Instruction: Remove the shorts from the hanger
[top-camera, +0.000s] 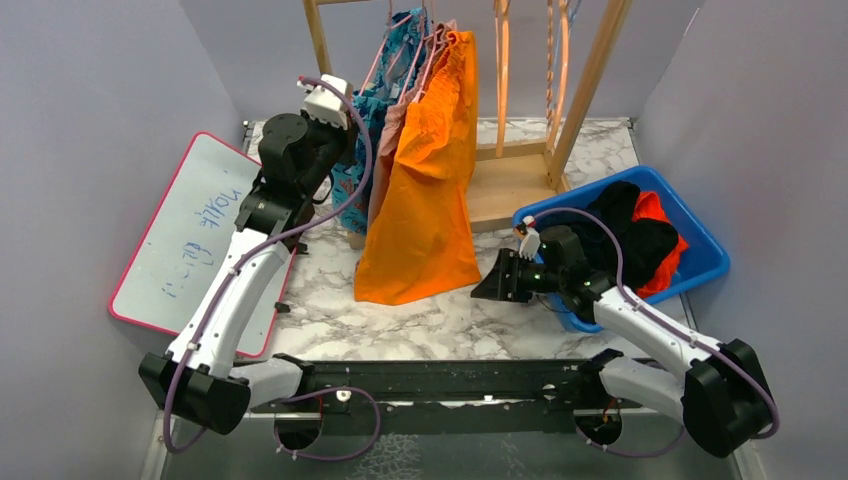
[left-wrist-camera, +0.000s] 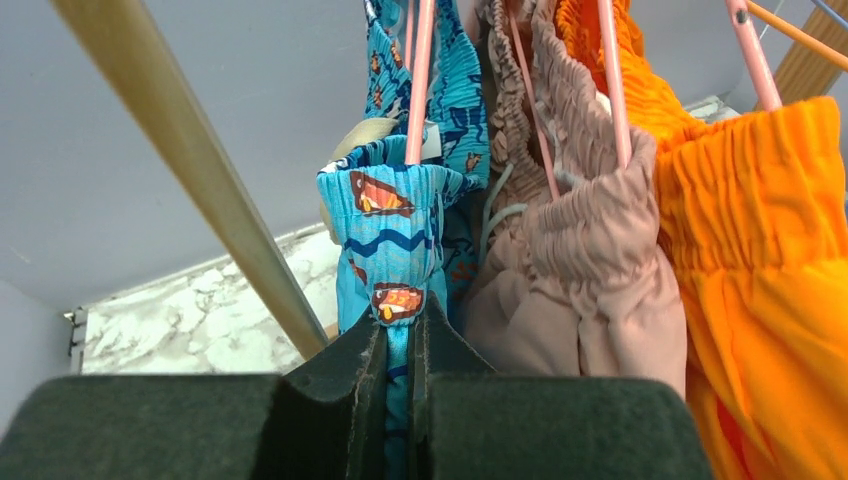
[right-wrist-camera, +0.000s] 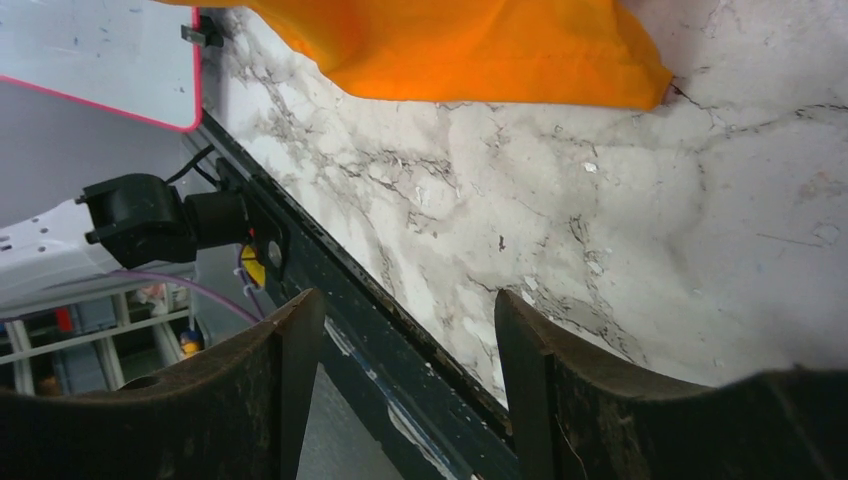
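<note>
Blue patterned shorts (left-wrist-camera: 385, 215) hang from a pink hanger (left-wrist-camera: 420, 80). In the left wrist view, my left gripper is shut on their fabric just below the bunched waistband. The top view shows these shorts (top-camera: 400, 50) partly hidden by the left arm. Close on their right hang dusty-pink shorts (left-wrist-camera: 590, 260) and orange shorts (top-camera: 425, 190), on pink hangers too. Apart from the clothes, my right gripper is part open over the marble surface, empty, near the orange hem (right-wrist-camera: 510, 60).
A wooden rack (top-camera: 590, 90) bears the hangers; empty orange ones (top-camera: 503, 80) hang at its right. The blue bin (top-camera: 715, 235) at right holds black and red cloth. A whiteboard (top-camera: 190, 240) lies at left. Bare marble (top-camera: 420, 330) stretches along the front.
</note>
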